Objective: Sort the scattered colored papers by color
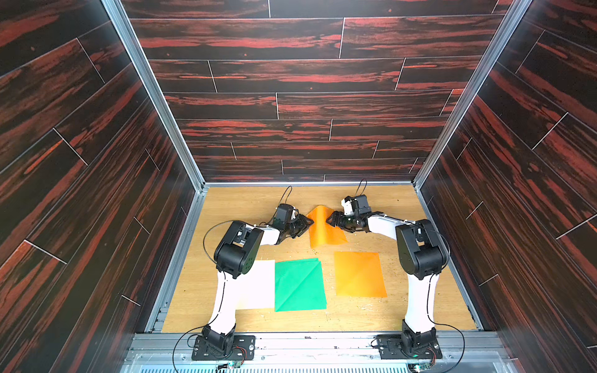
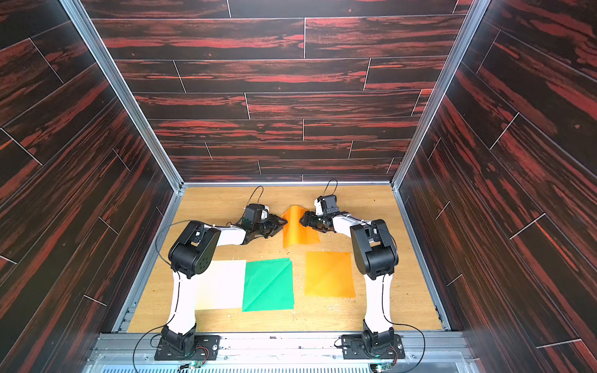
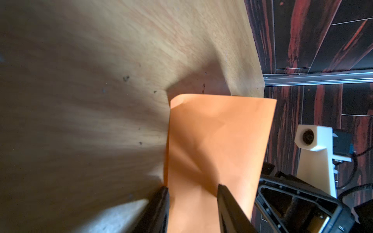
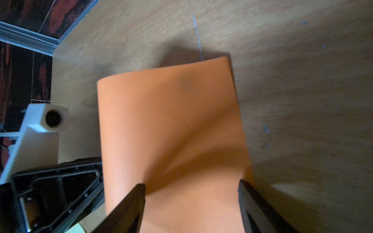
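An orange paper (image 1: 323, 230) at the back middle is bowed up between my grippers, seen large in both wrist views (image 3: 217, 139) (image 4: 171, 116). My left gripper is open at its left side, fingertips at the paper. My right gripper is at its right side, fingers apart, with paper in the space between them; whether they grip it is unclear. In the front row lie a white paper (image 1: 255, 289), a green paper (image 1: 299, 286) and a flat orange paper (image 1: 359, 273).
The wooden table (image 1: 435, 310) is enclosed by dark walls and metal rails (image 2: 410, 248). Bare wood shows behind both grippers and along the front edge. The arms flank the papers.
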